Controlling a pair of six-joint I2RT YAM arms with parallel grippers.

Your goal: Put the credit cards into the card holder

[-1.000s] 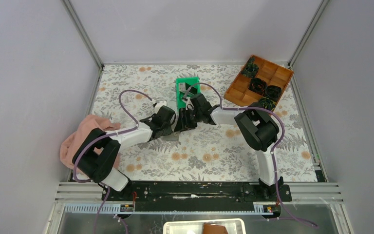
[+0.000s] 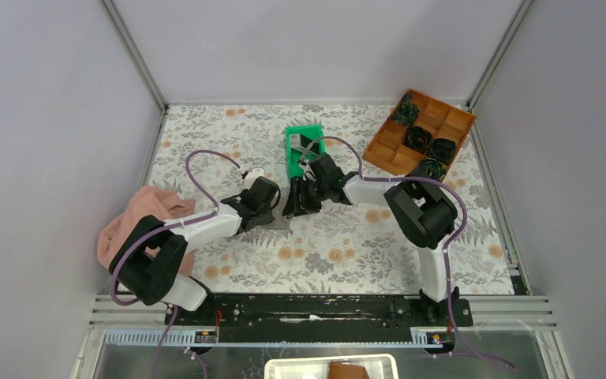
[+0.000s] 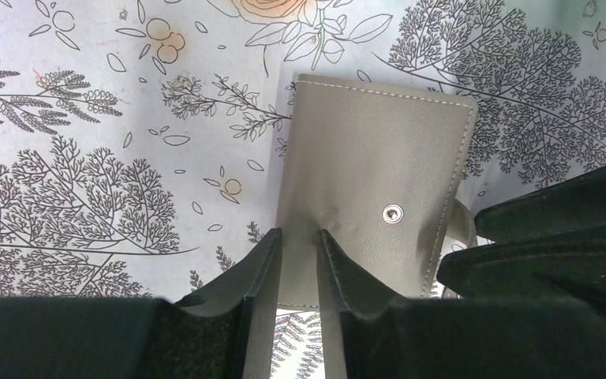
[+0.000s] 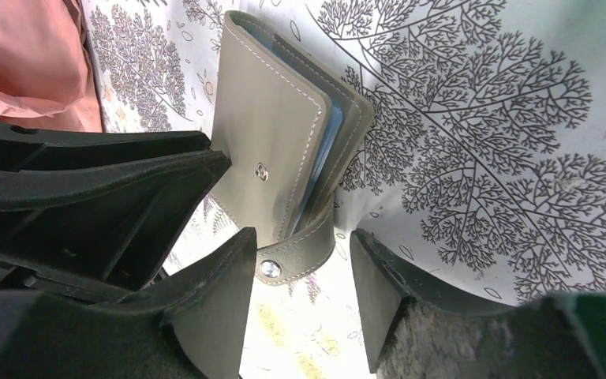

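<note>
A grey leather card holder point(image 2: 277, 223) point(image 3: 371, 158) point(image 4: 264, 134) lies on the floral surface between both grippers, with a snap on its face and a strap at its side; blue shows inside its edge. My left gripper is over the holder, fingertips at its left part and only slightly apart. My right gripper stands open around the strap point(image 4: 304, 249), fingertips low beside it. In the right wrist view the left gripper's dark fingers reach in at the holder's left edge. No loose cards are clearly visible.
A green tray point(image 2: 304, 134) sits behind the grippers. A wooden compartment box point(image 2: 450, 126) with coiled cables is at back right, a pink cloth point(image 2: 130, 221) at left. The front middle of the surface is clear.
Both arms have shifted slightly toward the front of the table, the left one a little more. The other objects in the top view have not moved visibly.
</note>
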